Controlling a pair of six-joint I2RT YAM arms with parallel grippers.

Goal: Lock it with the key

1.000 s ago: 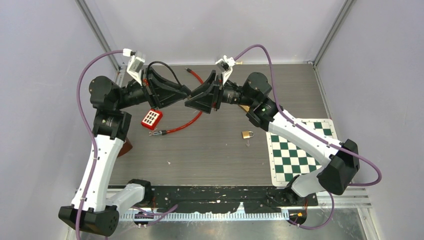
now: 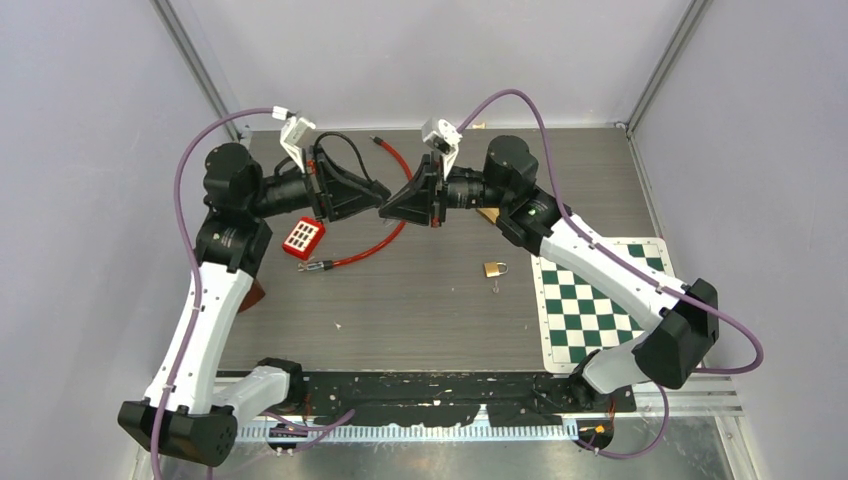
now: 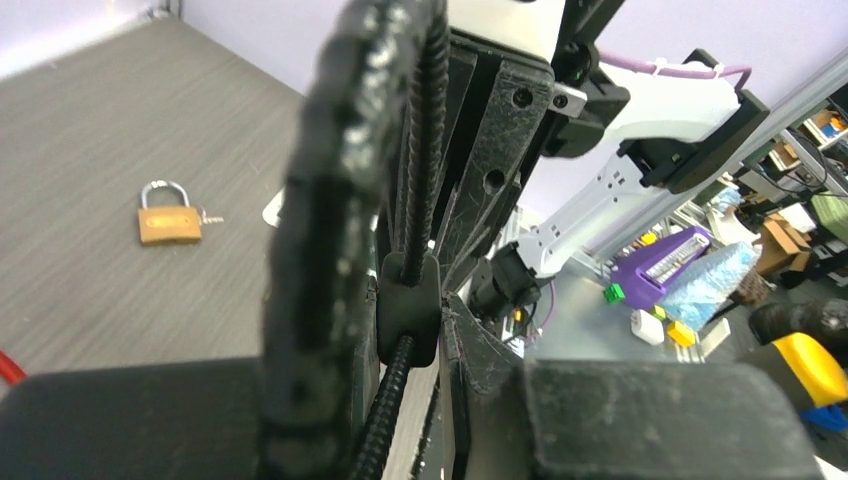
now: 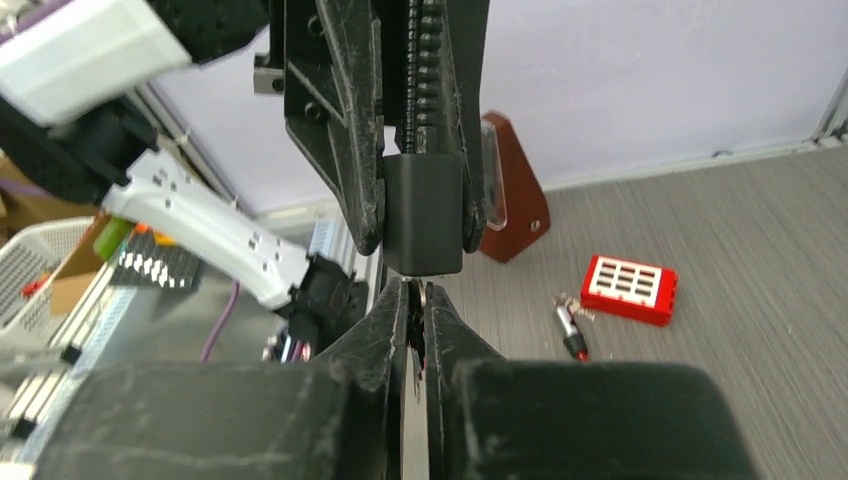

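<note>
In the left wrist view, a black cable lock's barrel (image 3: 409, 312) is between my left gripper's fingers, and its thick braided cable (image 3: 335, 200) loops up close to the camera. My left gripper (image 2: 381, 190) is shut on that lock. From the right, my right gripper (image 2: 388, 209) meets it tip to tip above the table. A thin metal key (image 4: 417, 345) shows between the right fingertips, just under the lock's barrel (image 4: 424, 215) in the right wrist view. Whether the key's blade is inside the lock is hidden by the fingers.
A brass padlock (image 2: 495, 269) with a small key lies on the table. A red cable (image 2: 388, 240) runs beneath the grippers, near a red keypad-like box (image 2: 304, 237). The green-and-white checkerboard (image 2: 560, 330) lies at right. Front-centre table is clear.
Both grippers stay tip to tip and shut.
</note>
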